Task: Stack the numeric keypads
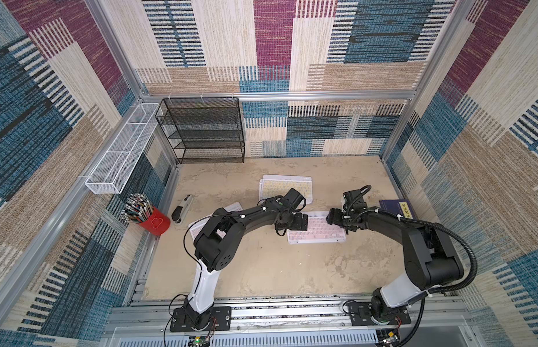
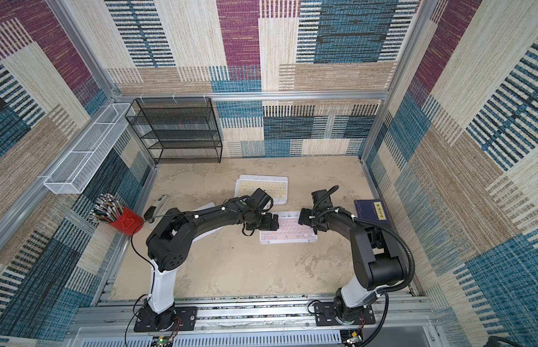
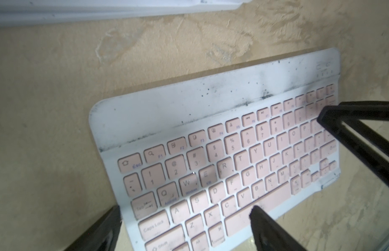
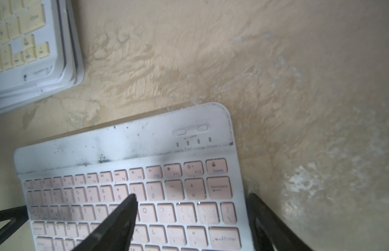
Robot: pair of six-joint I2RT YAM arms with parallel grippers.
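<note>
A white keypad with pink keys (image 1: 318, 231) lies flat at mid-table, between the two grippers. At its left end is my left gripper, open, with one finger (image 3: 104, 228) by the left edge and the other over the keys. My right gripper straddles the right edge, its fingers apart: one (image 4: 125, 217) over the keys, one just outside the edge. Neither visibly clamps it. Farther back lies a stack of white keypads, the top one yellow-keyed (image 1: 285, 186). Another white keypad (image 1: 231, 208) is partly hidden under the left arm.
A red pen cup (image 1: 155, 222) and a utility knife (image 1: 181, 208) stand at the left side. A dark blue box (image 1: 391, 207) sits at the right edge, and a black wire rack (image 1: 203, 134) at the back left. The front of the table is clear.
</note>
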